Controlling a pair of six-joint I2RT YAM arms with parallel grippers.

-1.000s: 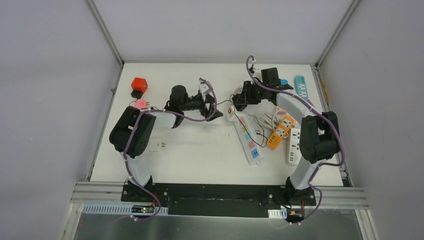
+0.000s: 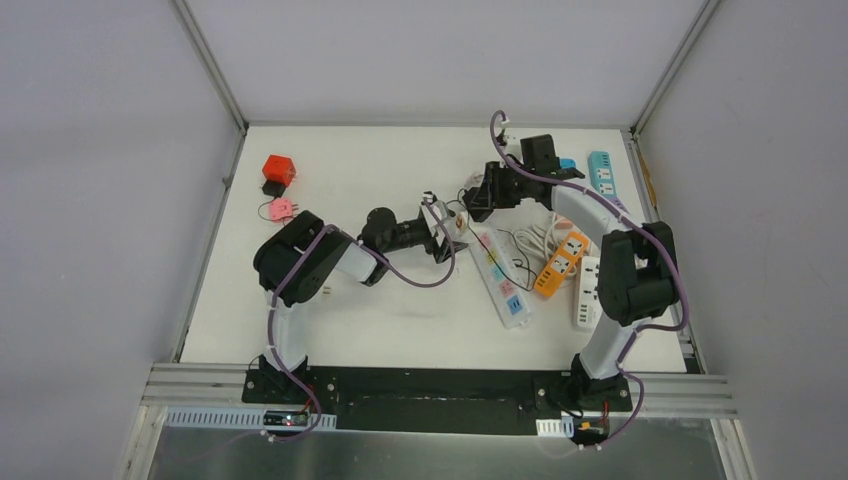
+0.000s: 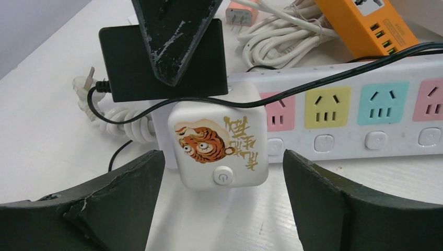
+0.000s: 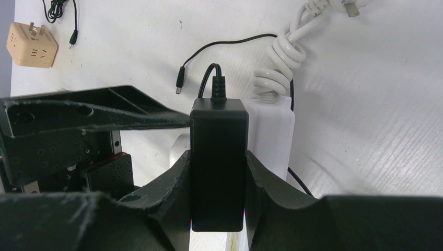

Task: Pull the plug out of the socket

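A white power strip (image 2: pixel 500 285) with coloured sockets carries a white tiger-printed cube plug (image 3: pixel 219 146) at its end. My left gripper stands open, a finger either side of that cube. A black adapter (image 4: pixel 218 162) with a cable sits between the fingers of my right gripper, above the strip's end; whether they press on it is unclear. In the left wrist view the black adapter (image 3: pixel 125 63) hangs over the cube, and its cable crosses the cube's top.
An orange strip (image 2: pixel 560 265), coiled white cables (image 2: pixel 540 240) and another white strip (image 2: pixel 586 290) crowd the right. A red cube (image 2: pixel 278 168) and pink plug (image 2: pixel 282 208) lie at the left. The centre-front table is clear.
My left gripper has moved toward the front and right, up to the tiger cube on the strip. The right arm looks unmoved.
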